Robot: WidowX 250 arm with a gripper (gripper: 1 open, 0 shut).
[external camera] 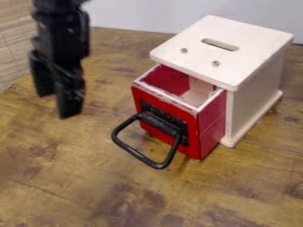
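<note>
A white wooden box (256,97) with a slotted lid stands at the right. Its red drawer (204,133) is pulled part way out, showing an empty-looking pale interior, with a black loop handle (154,163) on the front. My black gripper (57,97) hangs at the upper left, apart from the drawer and blurred; whether its fingers are open or shut is unclear.
The wooden table (95,195) is bare to the left and in front of the drawer. A woven mat edge (12,62) lies at the far left, with a pale wall behind.
</note>
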